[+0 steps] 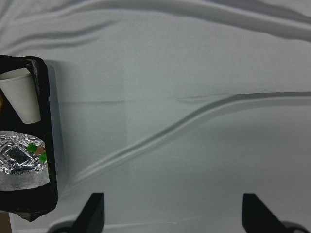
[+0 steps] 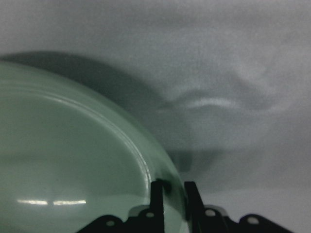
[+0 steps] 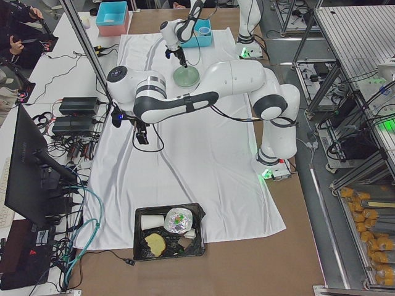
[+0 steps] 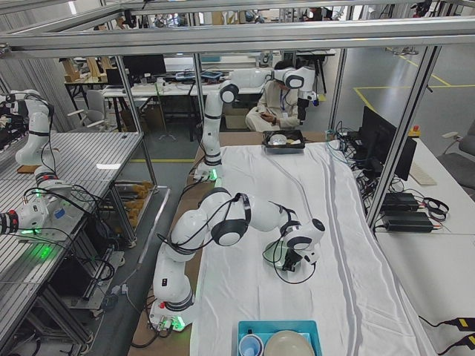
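A pale green plate [image 3: 186,76] rests on the white cloth at the far end in the camera left view. My right gripper is at its rim [image 2: 160,155], shut on that rim, one finger inside the plate and one outside. My left gripper hangs open over bare cloth, nothing between its fingers. Beside it in the left wrist view is a black tray [image 1: 46,116] holding a white cup [image 1: 19,97] and a foil-covered item [image 1: 19,158]; the camera left view also shows a yellow piece [image 3: 155,245] in it.
A blue bin [image 4: 312,331] with a cup and a dish sits beyond the cloth's end near the right arm. A monitor, cables and black boxes line one side of the cloth. The middle of the cloth is clear.
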